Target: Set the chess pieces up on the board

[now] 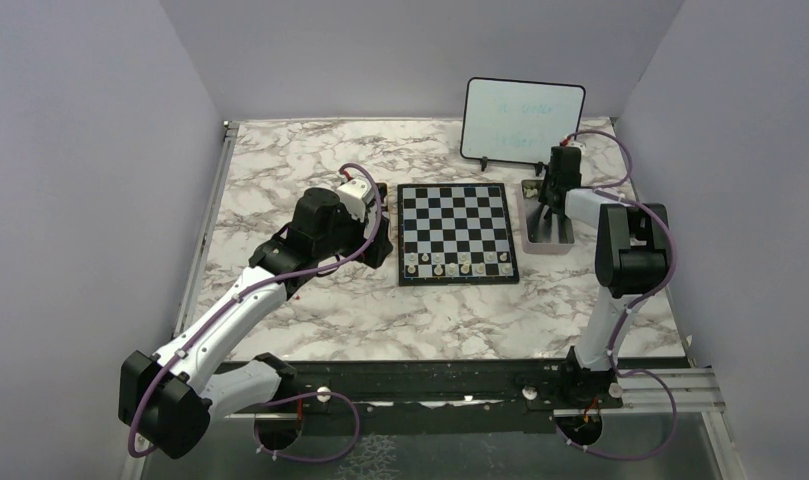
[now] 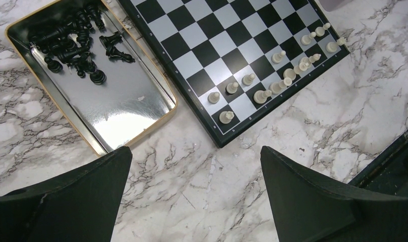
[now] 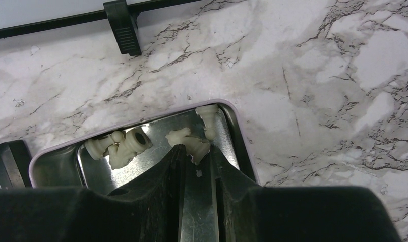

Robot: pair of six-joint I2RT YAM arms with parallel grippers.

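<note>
The chessboard (image 1: 457, 222) lies mid-table, with white pieces standing in the two rows along its near side. In the left wrist view, a white piece (image 2: 226, 117) stands on the corner square. My left gripper is wide open and empty. At the right, a pale-rimmed tray (image 3: 239, 126) holds several white pieces lying on their sides. My right gripper is down at this tray, its fingers part open, with a white piece (image 3: 191, 143) at the fingertips. Another white piece (image 3: 208, 121) lies in the tray corner just beyond it.
A gold-rimmed tray (image 2: 172, 107) of tumbled black pieces (image 2: 65, 45) sits left of the board. Two more white pieces (image 3: 122, 149) lie along the right tray's far wall. Behind that tray stands a whiteboard (image 1: 521, 120). The near table is clear.
</note>
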